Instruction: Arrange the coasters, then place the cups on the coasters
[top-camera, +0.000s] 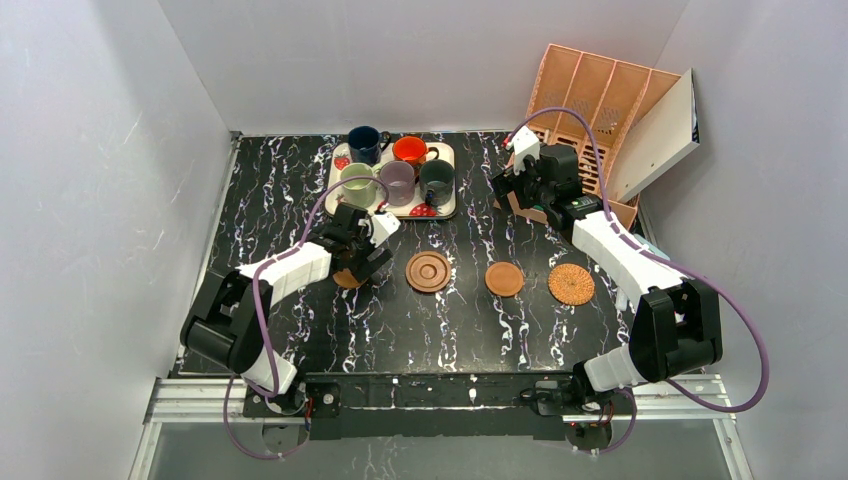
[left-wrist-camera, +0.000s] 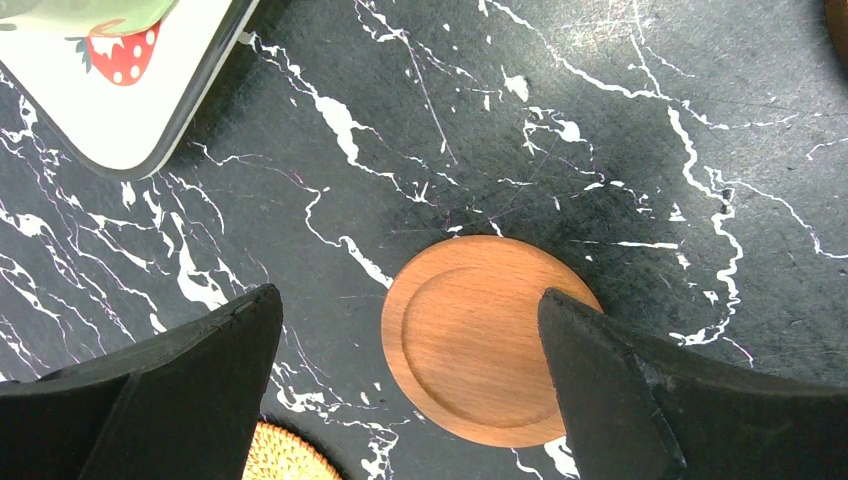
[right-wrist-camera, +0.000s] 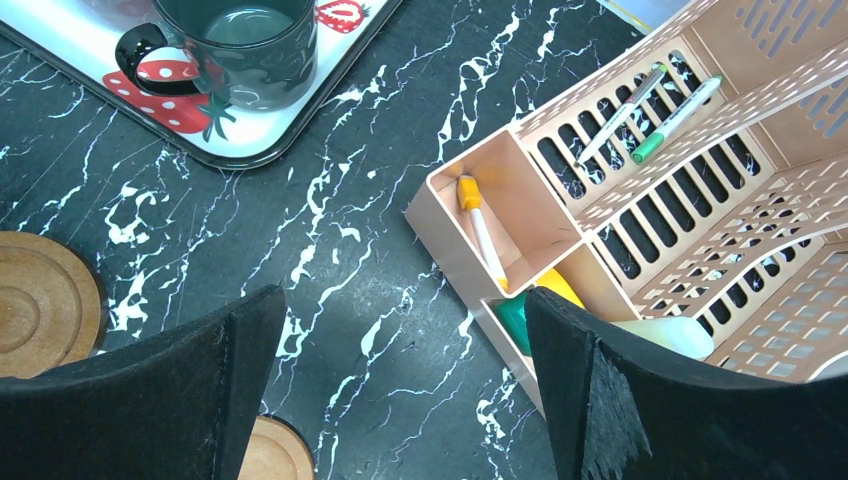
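Several cups stand on a white tray at the back: dark blue, orange-red, light green, mauve and dark green. My left gripper is open above a plain wooden coaster, partly covering it from above. In the left wrist view that coaster lies between the spread fingers, with nothing held. Farther right on the table lie a ringed brown coaster, a round wooden coaster and a woven orange one. My right gripper is open and empty, near the organizer.
A pinkish organizer with pens and bottles fills the back right, a white panel leaning beside it. Part of an orange woven piece shows in the left wrist view. The table's front middle is clear.
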